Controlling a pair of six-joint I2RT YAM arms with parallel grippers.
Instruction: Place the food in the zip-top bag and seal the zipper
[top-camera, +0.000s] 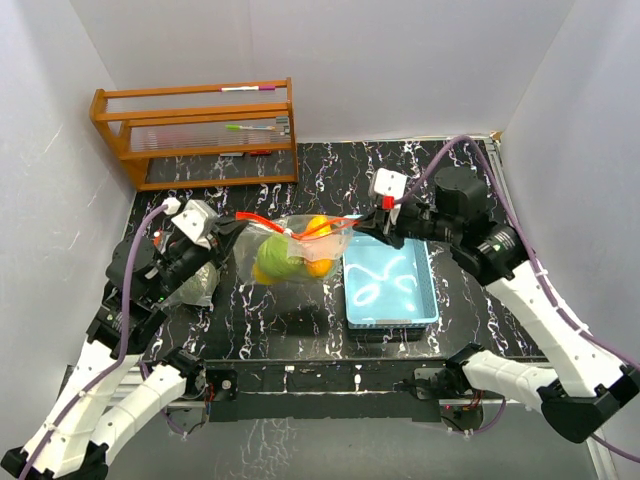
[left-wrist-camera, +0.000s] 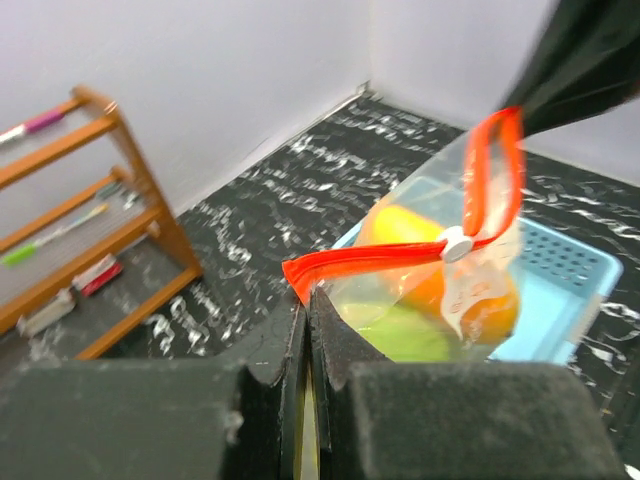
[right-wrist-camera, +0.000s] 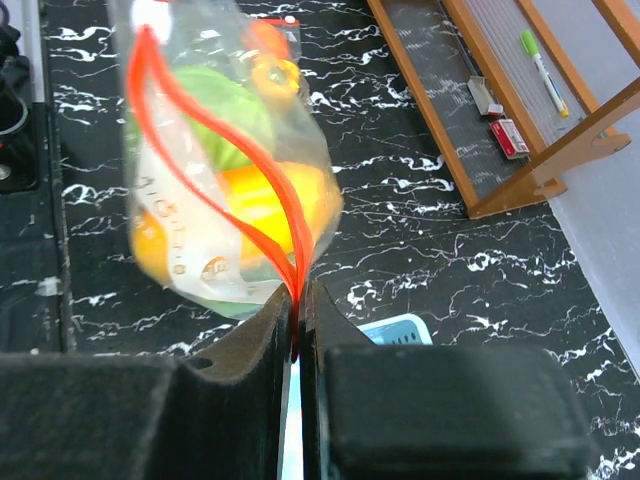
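Observation:
The clear zip top bag (top-camera: 238, 262) with red zipper edges hangs between my two grippers. Inside it are a green round food (top-camera: 279, 257), orange pieces (top-camera: 319, 267) and a yellow piece (top-camera: 262, 275). My left gripper (top-camera: 242, 222) is shut on the left end of the red zipper (left-wrist-camera: 360, 262), which shows at its fingertips. At the other end my right gripper (top-camera: 358, 222) is shut on the bag's red edges, which converge between its fingers. Between the ends the two red strips stand apart. A white slider (left-wrist-camera: 457, 243) sits on the zipper near where they part.
A light blue tray (top-camera: 385, 285) stands below the right gripper. The wooden rack (top-camera: 190, 118) holding markers is at the back left. Another clear bag (top-camera: 200, 287) lies beside the left arm. Dark marbled table is bare in front of the hanging bag.

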